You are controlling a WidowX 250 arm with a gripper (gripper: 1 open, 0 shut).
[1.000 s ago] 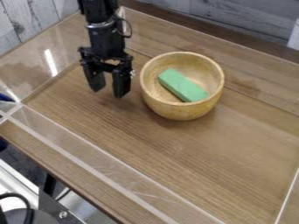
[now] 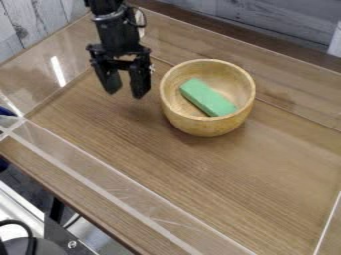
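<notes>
My dark gripper (image 2: 122, 70) hangs at the upper left above the wooden surface, its two black fingers apart, standing open with no object seen between them. To its right sits a round wooden bowl (image 2: 202, 124), with a green block (image 2: 208, 97) lying tilted inside it.
The wooden surface (image 2: 226, 189) is bare across the front and right. Dark cables show at the lower left corner and left edge. A pale panelled area is at the top left, behind the arm.
My gripper sits slightly higher in the view than about a second ago. The bowl and green block look unchanged.
</notes>
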